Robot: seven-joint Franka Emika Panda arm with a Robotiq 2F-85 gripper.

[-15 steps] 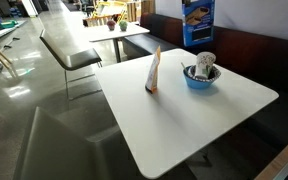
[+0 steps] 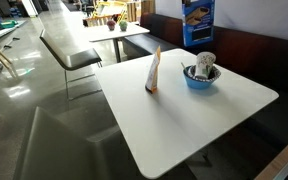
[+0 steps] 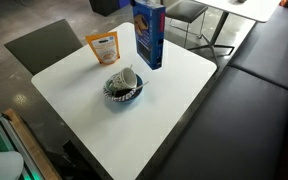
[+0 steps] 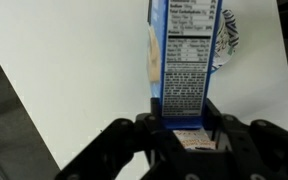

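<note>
A blue box (image 4: 187, 60) with a nutrition label hangs in the air, and my gripper is shut on its near end in the wrist view. The same blue box (image 2: 198, 22) shows at the top of exterior view 1, above the far side of the table. In exterior view 2 the box (image 3: 149, 35) hangs upright over the table's far part; the gripper is out of that view. A blue bowl (image 3: 122, 91) on the table holds a patterned cup (image 3: 127, 78) lying tilted. An orange and white pouch (image 3: 105, 48) stands upright, apart from the bowl.
The white table (image 2: 174, 135) is clear at its front and right. A dark bench (image 3: 219, 120) runs along one side. Chairs (image 2: 64, 55) stand nearby, and another table (image 2: 114, 32) is farther back.
</note>
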